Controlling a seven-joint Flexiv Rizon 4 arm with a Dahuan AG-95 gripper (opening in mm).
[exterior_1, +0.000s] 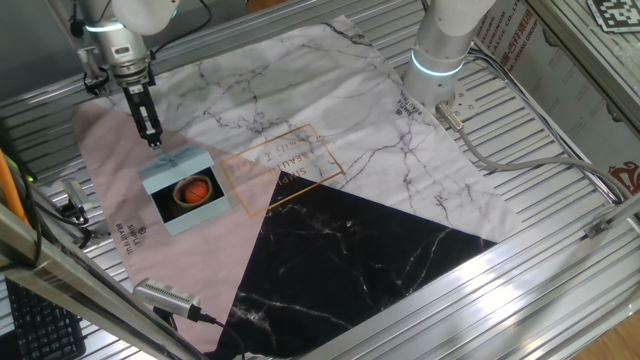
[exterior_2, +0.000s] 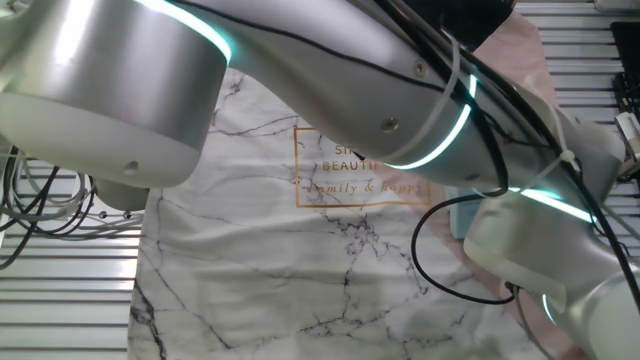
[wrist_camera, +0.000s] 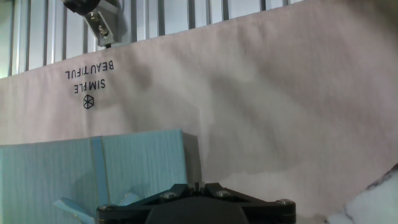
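A light blue box (exterior_1: 197, 218) stands on the pink part of the cloth, its lid (exterior_1: 168, 170) raised at the back. Inside, an orange ball with dark lines (exterior_1: 197, 190) sits in a round, pale-rimmed holder. My gripper (exterior_1: 153, 143) points down just behind the lid, close to its ribbon bow; whether they touch cannot be told. In the wrist view, the gripper has its fingertips together with nothing visible between them, by the corner of the ribboned lid (wrist_camera: 146, 162). The arm hides most of the box in exterior view 2.
The marble-patterned cloth (exterior_1: 390, 185) is bare to the right of the box. A grey device with a cable (exterior_1: 168, 298) is at the front left, near a metal frame post (exterior_1: 75, 275). The arm's base (exterior_1: 432, 85) stands at the back right.
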